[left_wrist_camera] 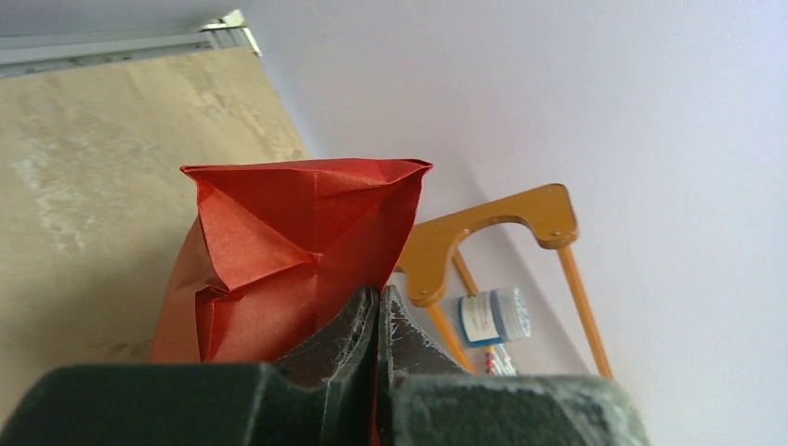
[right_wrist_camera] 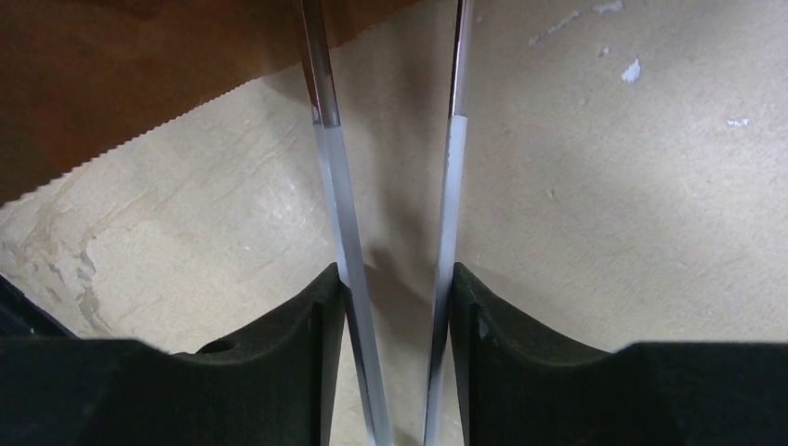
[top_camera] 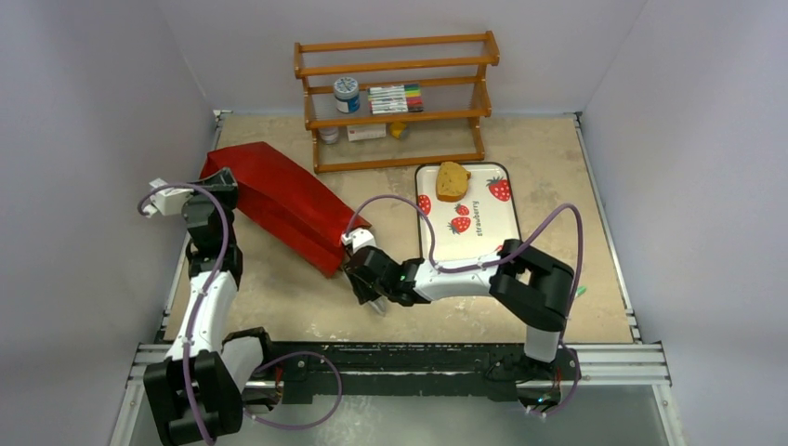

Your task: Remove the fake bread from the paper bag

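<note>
The red paper bag slants across the left of the table in the top view, its far-left end up at my left gripper. That gripper is shut, with the bag's thin red paper pinched at its fingers. My right gripper has its black fingers against the two arms of thin metallic tongs, slightly apart. The tongs' far ends run out of view toward the bag's near-right end. On the strawberry tray lies a bread piece. The bag's inside is hidden.
A wooden rack with a jar and markers stands along the back wall. The table is clear between bag and tray, and along the right side except for a small green thing by my right arm.
</note>
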